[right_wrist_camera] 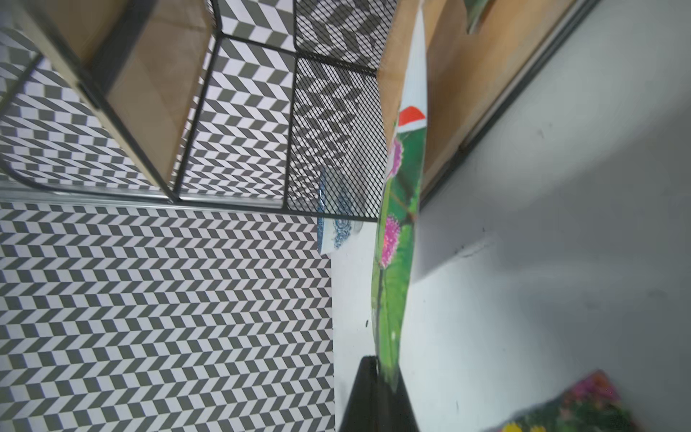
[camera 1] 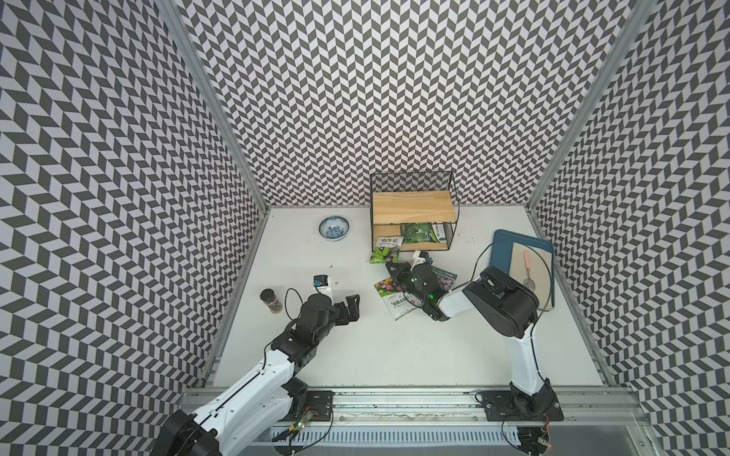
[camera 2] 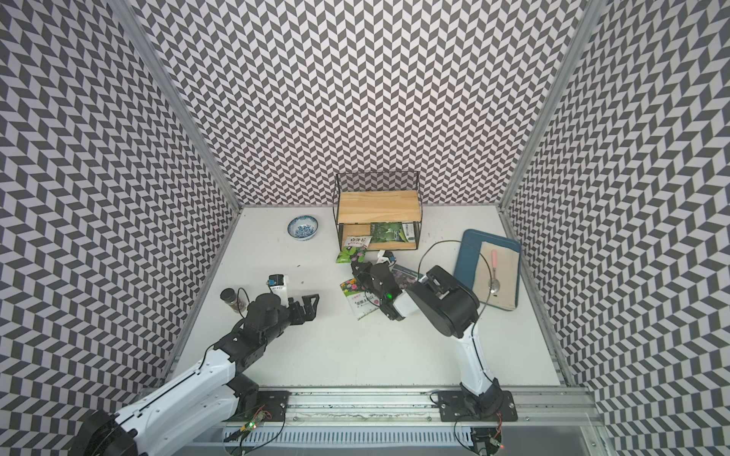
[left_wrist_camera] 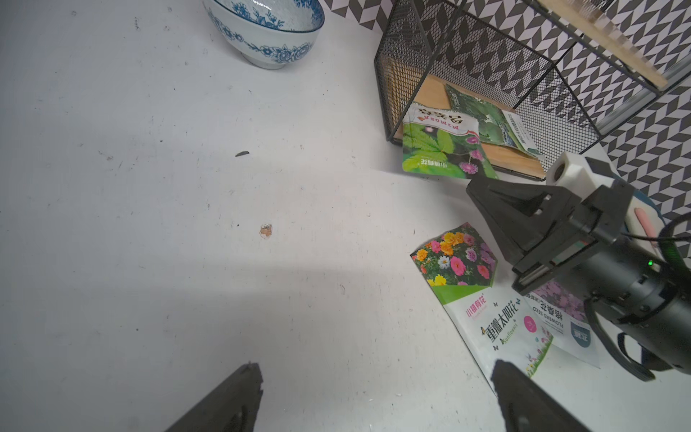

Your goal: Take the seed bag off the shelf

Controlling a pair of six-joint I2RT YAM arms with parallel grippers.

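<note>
My right gripper is shut on the near edge of a green seed bag [right_wrist_camera: 399, 237] with pink flowers. In the left wrist view that bag [left_wrist_camera: 446, 144] reaches out past the front edge of the wire shelf [left_wrist_camera: 424, 72], its white end still at the lower board. Another green seed bag [left_wrist_camera: 489, 118] lies deeper on that board. Two more bags lie on the table: a sunflower bag [left_wrist_camera: 496, 320] and a purple-flowered one [left_wrist_camera: 568, 327], partly beneath the right arm. My left gripper [camera 1: 349, 307] hangs open over the table at left, nothing between its fingers.
A blue-and-white bowl [camera 1: 333, 227] stands left of the shelf. At far left is a dark-lidded jar [camera 1: 270, 299]. A blue tray [camera 1: 500, 250] holding a pink-handled spoon [camera 1: 527, 266] lies right. The front of the table is clear.
</note>
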